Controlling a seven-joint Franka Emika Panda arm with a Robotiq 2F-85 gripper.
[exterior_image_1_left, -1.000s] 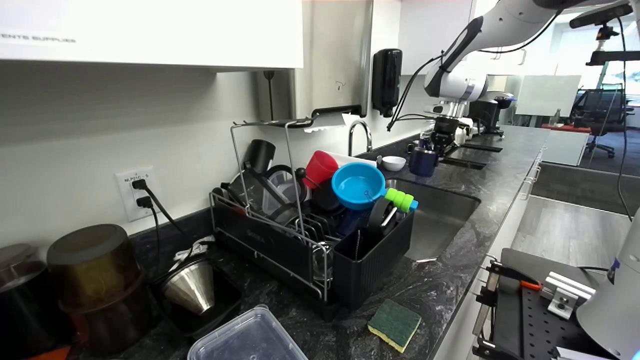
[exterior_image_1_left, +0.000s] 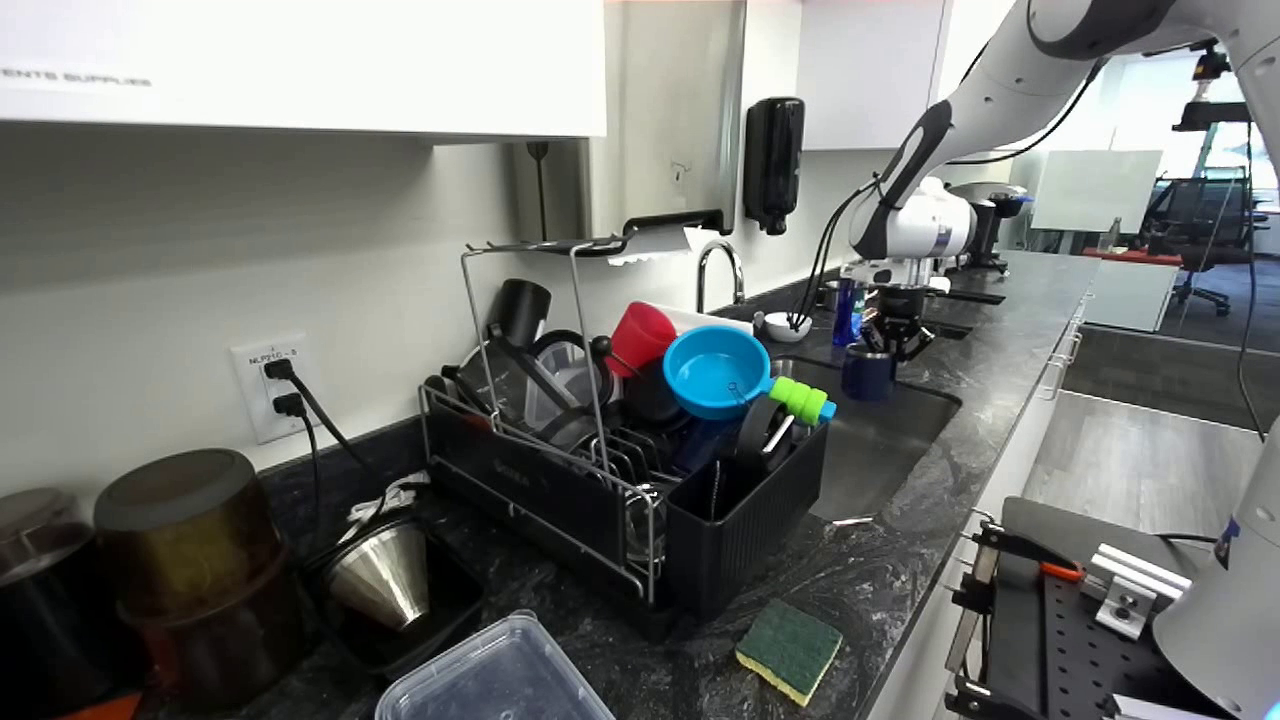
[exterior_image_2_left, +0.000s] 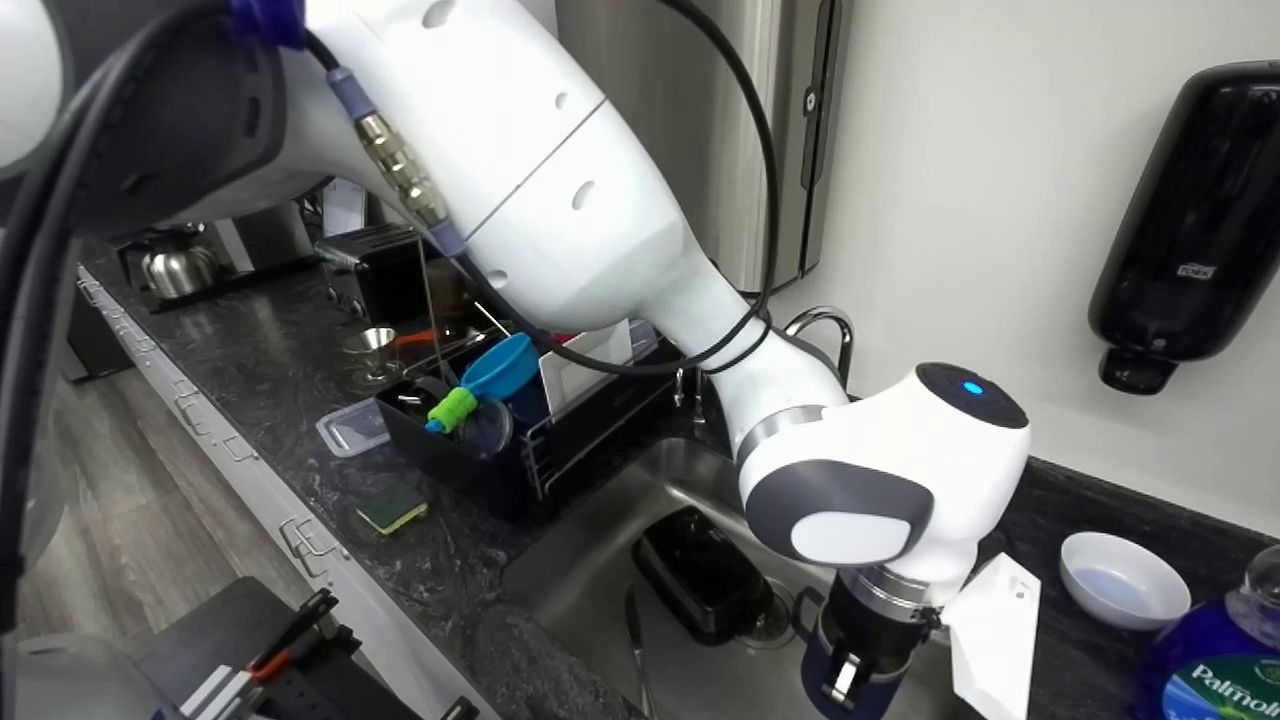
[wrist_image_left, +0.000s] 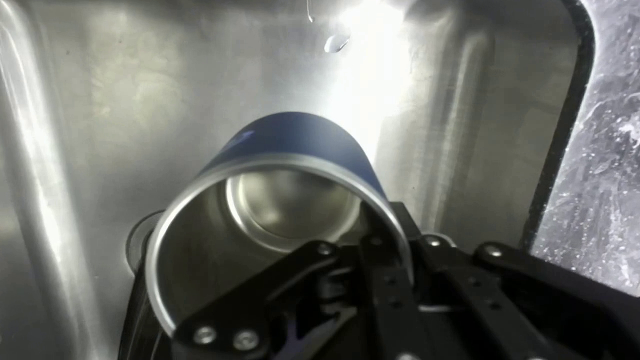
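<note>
A blue mug (exterior_image_1_left: 866, 374) with a bare metal inside is held over the sink (exterior_image_1_left: 876, 444). My gripper is shut on the mug's wall, one finger inside the rim and the other against the outside. In the wrist view the mug (wrist_image_left: 300, 132) is empty, its mouth tilted toward the camera, with the sink floor beyond it. Exterior view 2 shows the mug (exterior_image_2_left: 828, 690) at the bottom edge, partly cut off, below the gripper.
A black container (exterior_image_2_left: 702, 574) lies in the sink, a dark utensil (exterior_image_2_left: 638, 648) beside it. Behind stand a white bowl (exterior_image_2_left: 1124, 580) and a blue soap bottle (exterior_image_2_left: 1212, 660). A full dish rack (exterior_image_1_left: 540, 492) and a sponge (exterior_image_1_left: 789, 648) occupy the counter near the sink.
The gripper has carried the mug from beside the white bowl toward the counter's front edge and lower in the view, over the sink. The mug stays in its grip.
</note>
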